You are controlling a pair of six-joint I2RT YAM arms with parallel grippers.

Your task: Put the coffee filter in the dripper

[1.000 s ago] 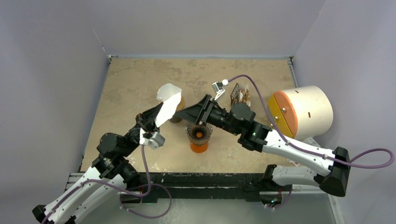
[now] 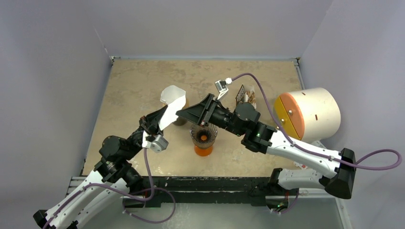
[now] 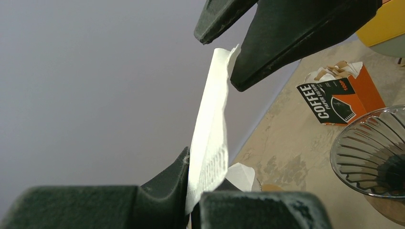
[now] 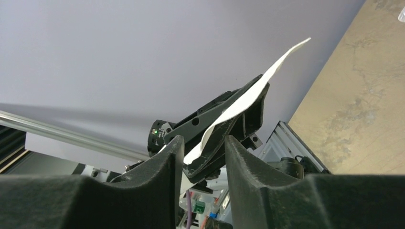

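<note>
The white paper coffee filter point(image 2: 172, 113) is held up in the air by my left gripper point(image 2: 161, 114), which is shut on one edge of it. In the left wrist view the filter point(image 3: 210, 138) rises nearly edge-on from between the fingers. My right gripper point(image 2: 180, 114) is part open at the filter's other side. One finger point(image 3: 253, 69) touches or nearly touches the filter's upper edge. In the right wrist view the filter's near edge point(image 4: 196, 153) lies in line with the gap between the fingertips. The clear ribbed dripper point(image 2: 204, 135), with an orange base, stands below the right gripper.
Behind the raised filter stands a brown vessel point(image 2: 180, 122) beneath a white piece point(image 2: 172, 94). An orange and black box of paper filters point(image 3: 341, 98) lies farther right. A cream and yellow cylindrical machine point(image 2: 313, 114) occupies the right side. The table's back left is free.
My right gripper has shifted slightly left, up to the filter's edge, after a small move away from it. The left arm and filter have stayed in place.
</note>
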